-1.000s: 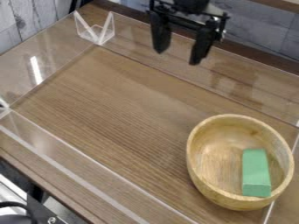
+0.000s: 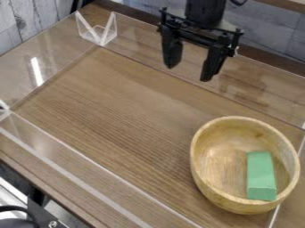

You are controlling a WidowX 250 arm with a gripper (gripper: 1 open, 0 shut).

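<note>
My black gripper (image 2: 192, 58) hangs over the back middle of the wooden table, open, with its two fingers spread apart and nothing visible between them. At the lower right lies a round wooden bowl (image 2: 215, 169) with a green block (image 2: 261, 175) inside it, toward the bowl's right side.
A clear plastic V-shaped piece (image 2: 99, 28) stands at the back left near the table edge. The middle and left of the wooden table (image 2: 107, 107) are bare. A dark cable shows at the bottom left corner.
The gripper has moved downward in the view, a little toward the bowl. The bowl and green block look the same.
</note>
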